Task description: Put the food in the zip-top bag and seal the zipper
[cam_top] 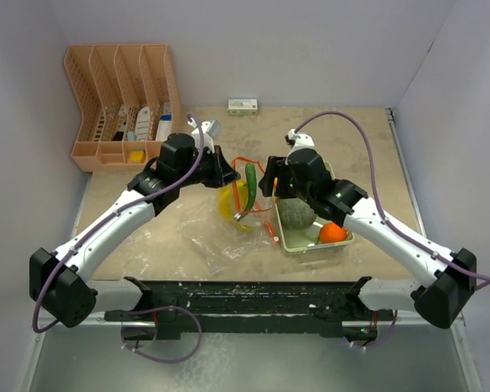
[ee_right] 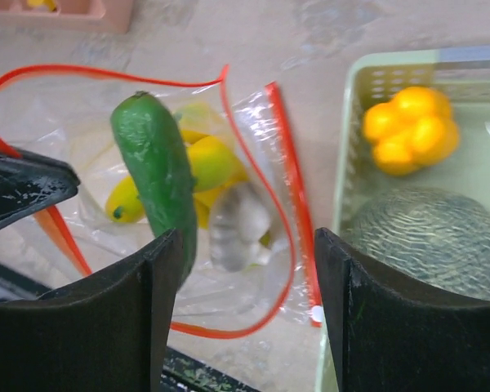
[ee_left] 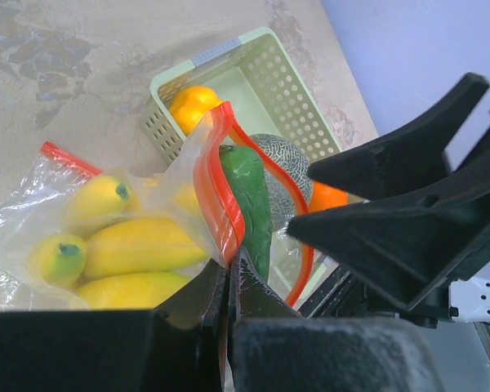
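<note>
A clear zip bag with red zipper [ee_left: 216,188] stands open, holding yellow bananas [ee_left: 143,243], a green cucumber [ee_right: 155,163] upright in its mouth and a pale item [ee_right: 233,229]. My left gripper [cam_top: 229,175] is shut on the bag's rim, seen at the bottom of the left wrist view. My right gripper [cam_top: 273,178] is part open with the bag's red rim between its fingers, just right of the cucumber, over the green basket's left side.
The green basket [cam_top: 310,247] holds a grey melon [cam_top: 296,212], an orange [cam_top: 332,232] and a yellow pepper [ee_right: 412,131]. A pink organiser [cam_top: 98,159] stands back left; a small box [cam_top: 242,106] lies at the back.
</note>
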